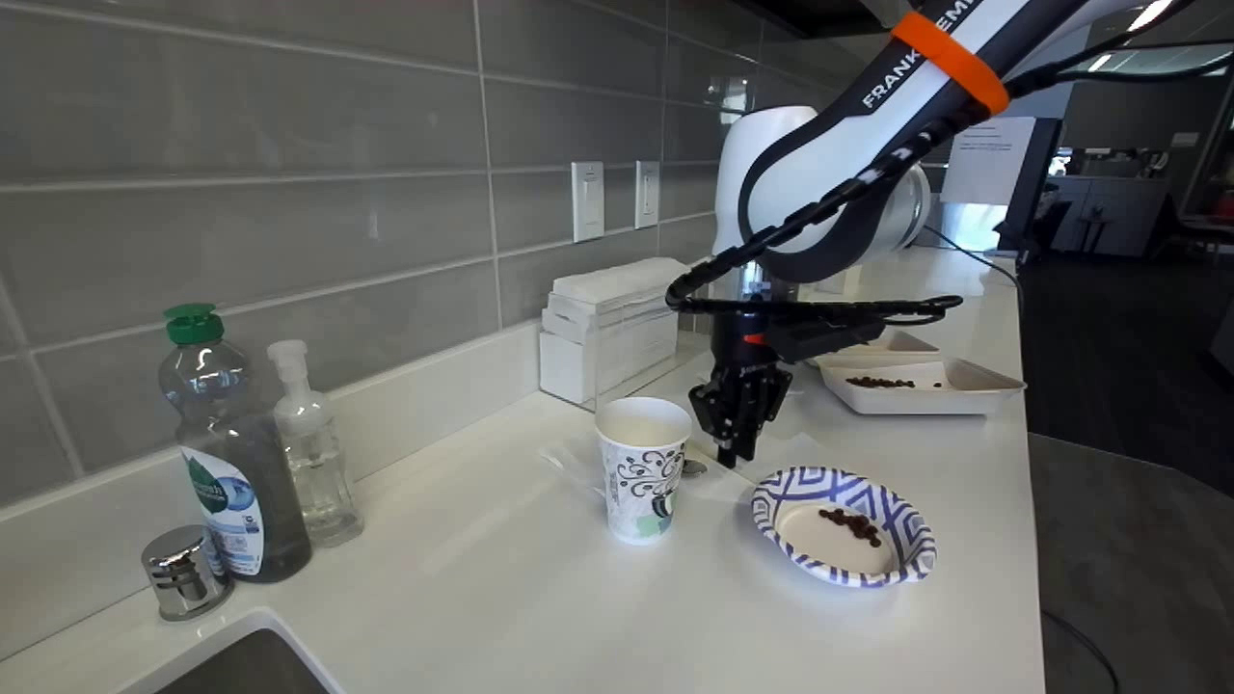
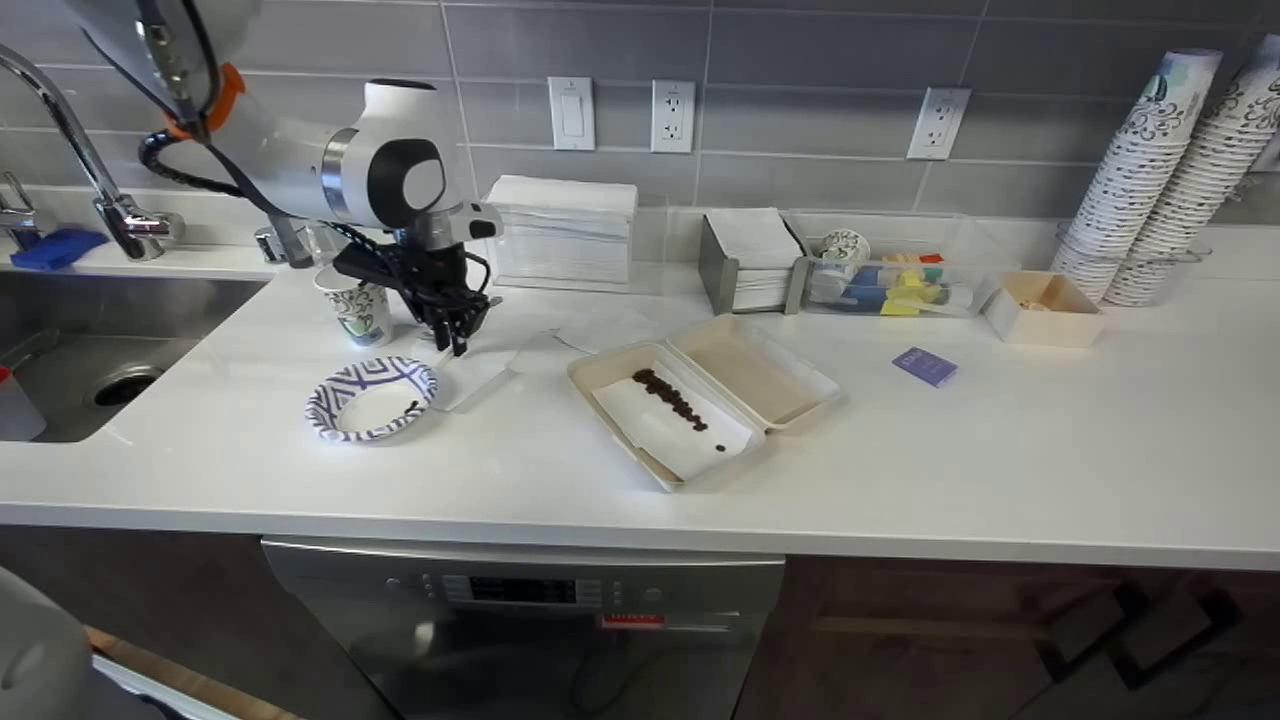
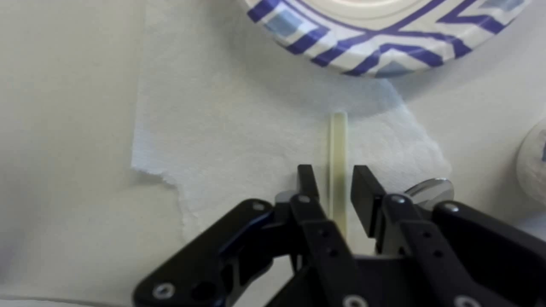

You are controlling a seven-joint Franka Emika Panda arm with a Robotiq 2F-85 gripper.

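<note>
In the wrist view a slim pale stick (image 3: 338,169) lies on a white paper napkin (image 3: 220,128). My gripper is part open, its two dark fingers on either side of the stick with a gap to each; nothing is clamped. A spoon (image 3: 432,191) shows partly behind the right finger. Beyond the stick, the blue-and-white patterned bowl (image 3: 368,51) covers the napkin's far edge. In exterior view 1 that bowl holds a few small dark pieces (image 1: 853,525), and my gripper stands low behind it, beside a patterned paper cup (image 1: 643,480).
An open takeout box (image 2: 654,462) with a row of dark pieces lies to the right in exterior view 2. A napkin holder (image 2: 564,234) stands close behind the arm. The sink (image 2: 120,342) is at the left; the front counter is clear.
</note>
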